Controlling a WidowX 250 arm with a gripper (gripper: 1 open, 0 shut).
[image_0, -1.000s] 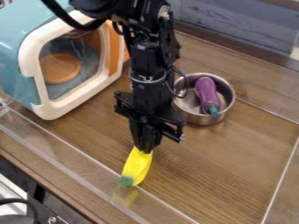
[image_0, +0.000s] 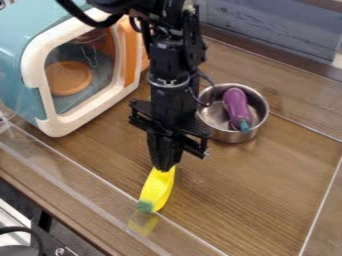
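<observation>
My black gripper (image_0: 164, 160) points straight down at the middle of the view, its fingertips just at the upper end of a yellow banana-like toy (image_0: 156, 188) with a green tip, lying on the wooden table near the clear front edge. The fingers look shut; whether anything thin is between them is hidden.
A steel bowl (image_0: 218, 130) holding a purple eggplant toy (image_0: 237, 106) stands to the right behind the arm. A blue and white toy appliance (image_0: 60, 115) with an open front sits at the back left. The right side of the table (image_0: 267, 200) is otherwise bare.
The arm has shifted very slightly, mostly upward in the view. The yellow toy and the other objects look the same.
</observation>
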